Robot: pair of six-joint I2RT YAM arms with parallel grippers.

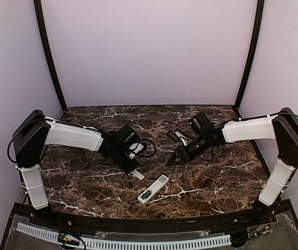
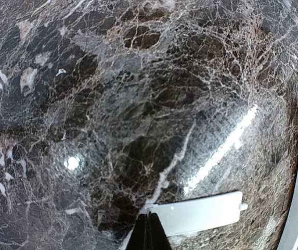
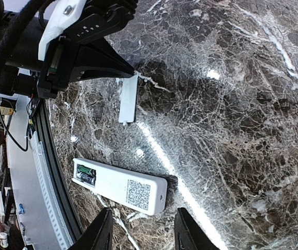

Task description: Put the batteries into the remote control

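The white remote [image 1: 153, 188] lies at the front middle, its battery compartment [image 3: 85, 174] exposed with dark and green contents. Left of it lies the white battery cover [image 2: 201, 212]. My left gripper is shut at that cover's end, low on the table, with nothing visible held. My right gripper is above and behind the remote; its fingertips show apart in the right wrist view, and whether anything is between them cannot be told.
The marble table [image 1: 216, 192] is clear at the right front and along the back. Walls surround it, and a dark rail [image 1: 138, 220] runs along the front edge.
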